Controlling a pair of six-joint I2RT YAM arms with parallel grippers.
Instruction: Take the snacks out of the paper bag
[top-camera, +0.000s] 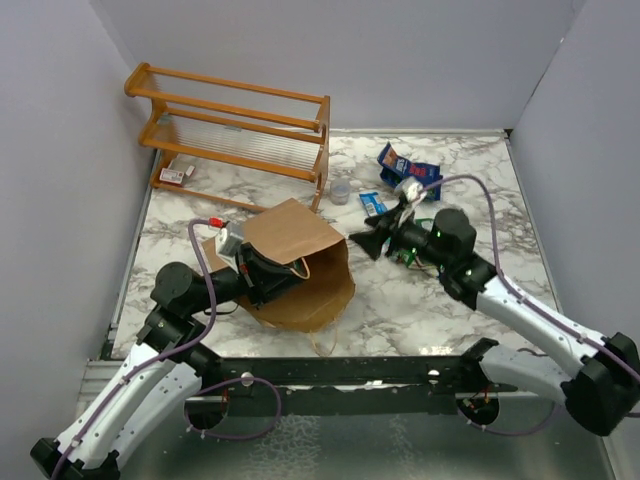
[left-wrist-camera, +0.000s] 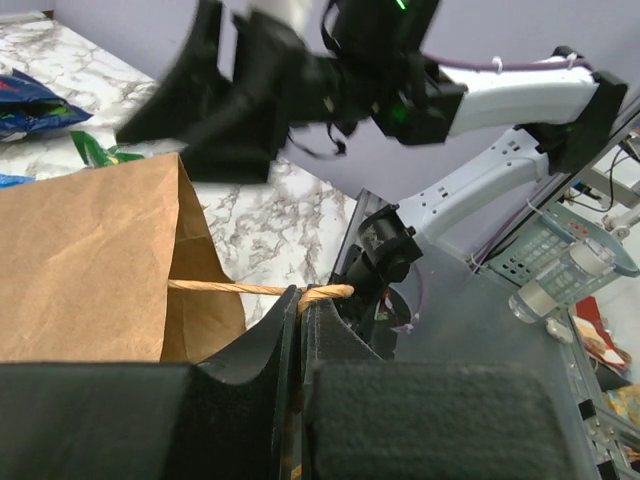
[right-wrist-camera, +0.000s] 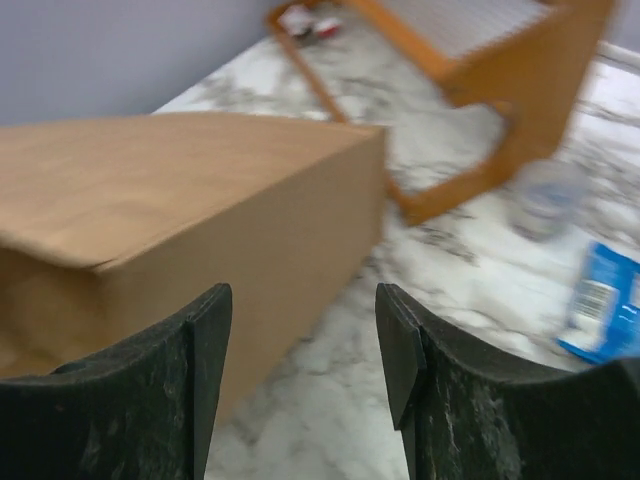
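The brown paper bag (top-camera: 305, 300) lies on its side, mouth toward the front. My left gripper is shut on its twisted rope handle (left-wrist-camera: 230, 286), at the bag's front. My right gripper is open, right of the bag, its fingers either side of bare marble in its wrist view. Snack packs lie at the back right: a dark blue one (top-camera: 420, 172), a light blue one (right-wrist-camera: 605, 300), and a green one (left-wrist-camera: 95, 150) mostly behind the right arm in the top view.
A wooden rack (top-camera: 230, 150) stands at the back left with small boxes (top-camera: 175, 175) on it. A clear cup (top-camera: 340, 191) stands beside it. The front right marble is clear.
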